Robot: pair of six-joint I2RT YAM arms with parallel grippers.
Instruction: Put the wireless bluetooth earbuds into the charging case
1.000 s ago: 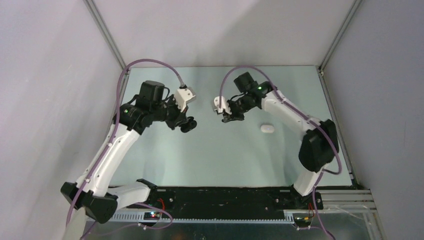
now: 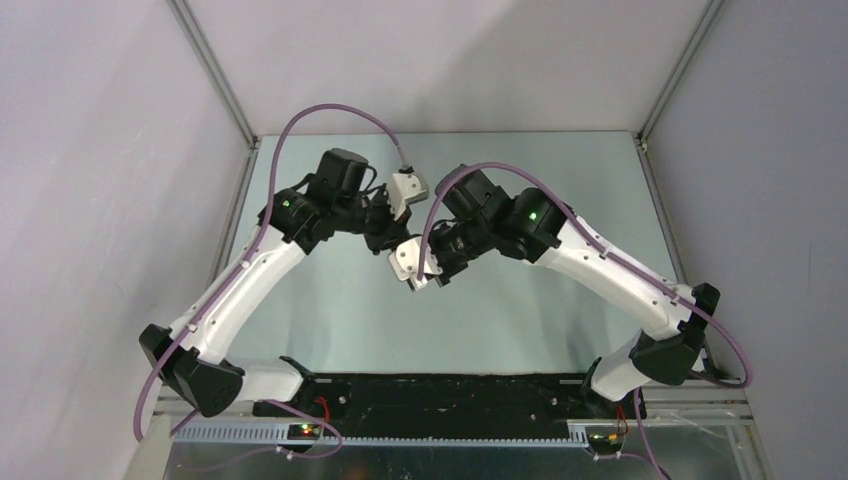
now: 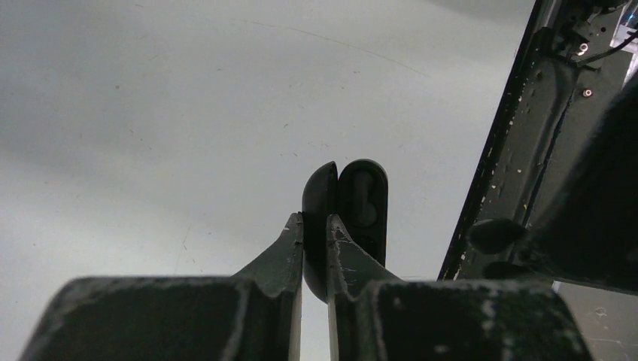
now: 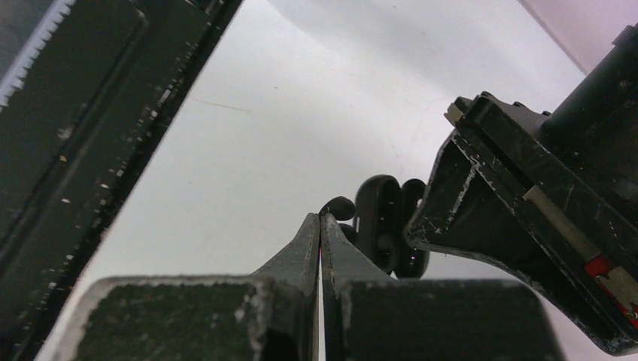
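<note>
My left gripper is shut on the black charging case (image 3: pixel 363 177), gripping its lid side. The case stands open, its cavity showing; in the right wrist view the case (image 4: pixel 374 226) sits just beyond my right fingertips. My right gripper is shut, and a small black earbud (image 4: pixel 338 207) shows at its tips, apparently pinched by a thin part. Rounded dark lobes of that earbud (image 3: pixel 496 235) appear blurred in the left wrist view, right of the case and apart from it. From above, the arms hide both case and earbud.
Both wrists crowd together above the table's middle; the left gripper's body (image 4: pixel 519 203) fills the right side of the right wrist view. Bare table (image 2: pixel 440 335) lies in front of them, ending at a black strip (image 2: pixel 440 405).
My right gripper has come left and forward, right up beside the left one. The left gripper with the case has moved right. A white oval object on the table is now covered by the right arm.
</note>
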